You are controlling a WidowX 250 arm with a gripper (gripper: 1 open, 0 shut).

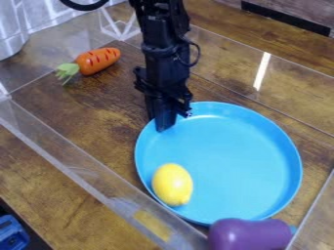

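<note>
My black gripper (162, 117) points down over the back-left rim of a light blue plate (225, 154), its fingertips low at that rim; it looks shut, and I see nothing clearly held. A yellow lemon-like object (174, 184) lies on the front-left part of the plate. An orange toy carrot (97, 61) with a green top lies on the wooden table at the back left.
A purple object (249, 234), perhaps an eggplant, sits at the front right. A clear plastic edge (78, 166) crosses the lower left, and a white cloth hangs at the top left. The wooden table (65, 117) is clear left of the gripper except for the toy carrot.
</note>
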